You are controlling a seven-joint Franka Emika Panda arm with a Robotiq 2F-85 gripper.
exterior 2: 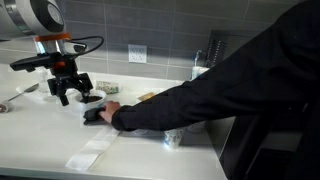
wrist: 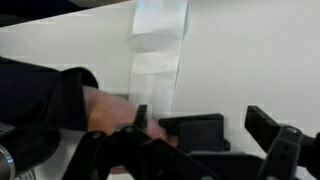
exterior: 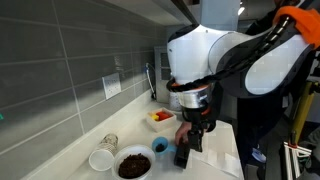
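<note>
My gripper stands open above the white table, its two fingers wide apart. Below, in the wrist view, lies a small black object (wrist: 200, 132), seen between the fingers with nothing gripped. A person's hand (wrist: 108, 118) in a dark sleeve reaches in from the left there and is close to that object. In exterior view 2 the hand (exterior 2: 115, 112) is at the black object (exterior 2: 94, 116), in front of a bowl and lower than my gripper (exterior 2: 74, 96). Whether the hand grasps it I cannot tell.
A white bowl (exterior: 120, 172) holds dark brown contents. Around it are a blue cup (exterior: 160, 146) and a pale ribbed cup (exterior: 103, 155); a box (exterior: 159, 122) with red and yellow items stands farther back. White strips (exterior 2: 95, 150) lie on the table. The person's arm (exterior 2: 230, 85) crosses the right side.
</note>
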